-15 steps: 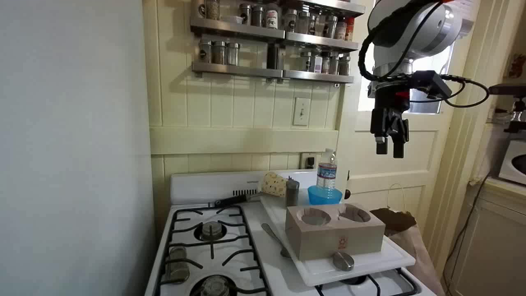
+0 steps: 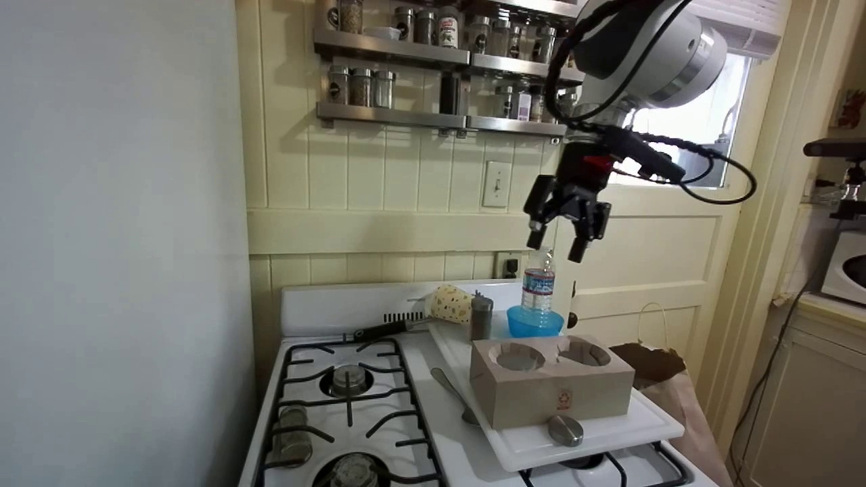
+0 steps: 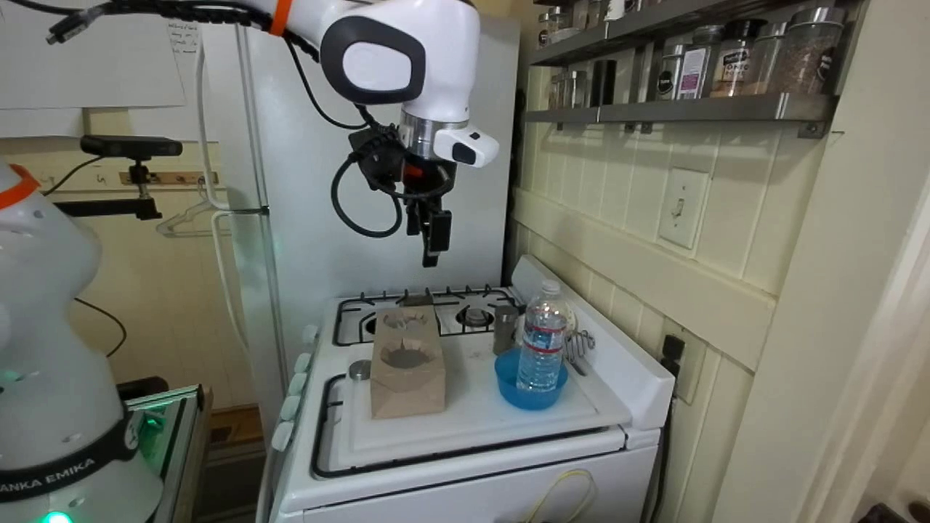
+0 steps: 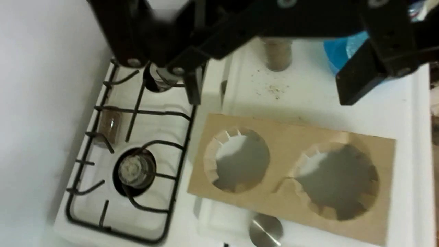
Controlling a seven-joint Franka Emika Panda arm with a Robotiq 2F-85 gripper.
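High over the stove, my gripper [image 2: 556, 243] stands open and tilted, with nothing between its fingers. Seen from the wrist, the gripper has its two fingers wide apart. Below it, a brown cardboard holder [image 4: 280, 160] with two round holes rests on a white board [image 2: 519, 450]; both holes look empty. Behind the holder, a clear water bottle [image 3: 542, 340] stands upright in a blue bowl [image 3: 514, 396]. Beside the bowl is a grey pepper grinder [image 2: 481, 316]. A round metal lid [image 2: 565, 430] lies at the holder's front.
Black burner grates [image 2: 349, 398] cover the stove's left side, with a glass jar [image 4: 109, 127] lying among them. A spoon [image 2: 454, 393] rests by the board's edge. A patterned cloth-like item [image 2: 450, 304] lies at the back. Spice shelves [image 2: 390, 49] line the wall.
My gripper has moved left in exterior view 1 and has tilted from hanging straight down. Its fingers are still wide apart. The things on the stove have stayed put.
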